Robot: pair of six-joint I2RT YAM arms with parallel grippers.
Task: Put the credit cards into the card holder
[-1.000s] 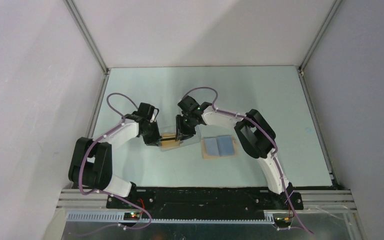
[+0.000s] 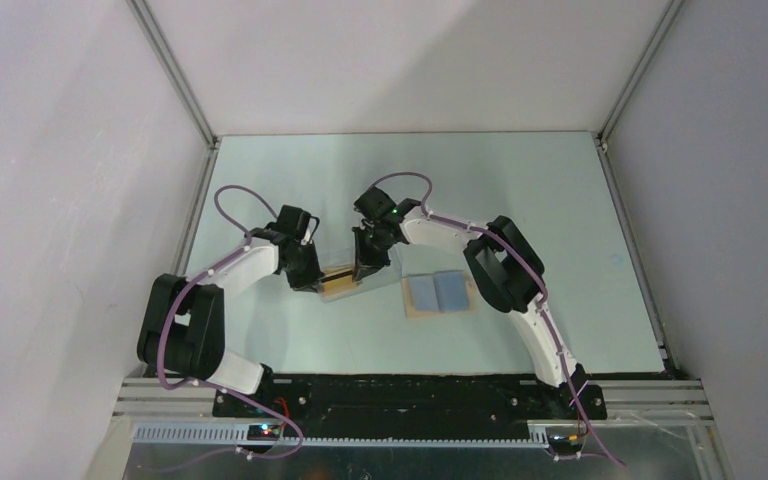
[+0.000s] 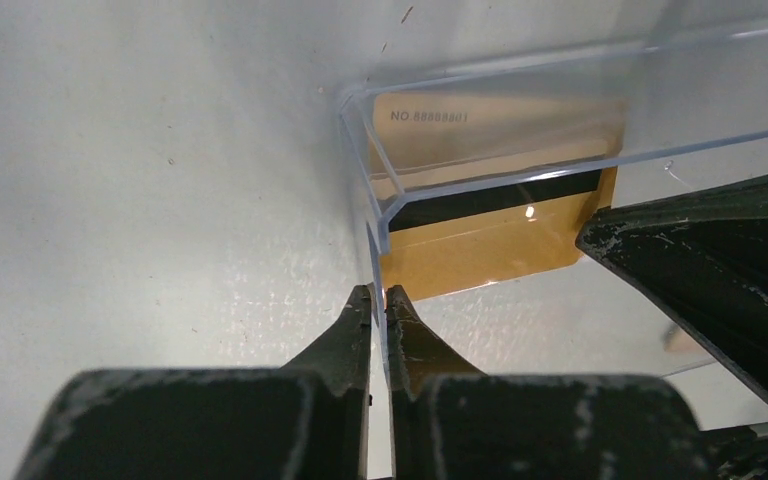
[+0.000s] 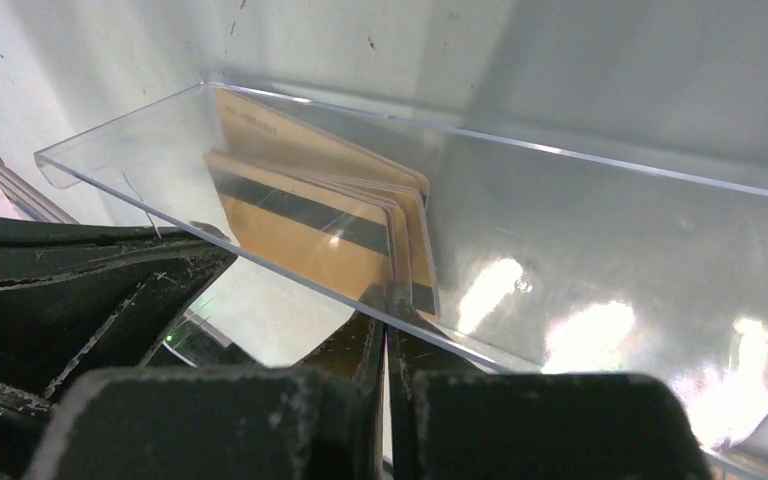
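Note:
Gold cards with dark stripes (image 3: 480, 240) lie stacked inside a clear plastic holder (image 4: 610, 230), at its left end; the top view shows them between my two grippers. My left gripper has its fingertips close together on the holder's thin end wall. My right gripper is shut at the holder's long edge, beside the stack's right end, with no card visible between its fingers. In the left wrist view the right gripper's black finger (image 3: 680, 240) reaches over the cards' right side.
A tan card holder (image 2: 411, 312) with two grey-blue panels (image 2: 450, 291) lies right of the grippers, below the right arm. The back and right of the table (image 2: 570, 190) are clear.
The right arm has shifted slightly over the last second, its gripper staying beside the cards. The left arm shows no visible change.

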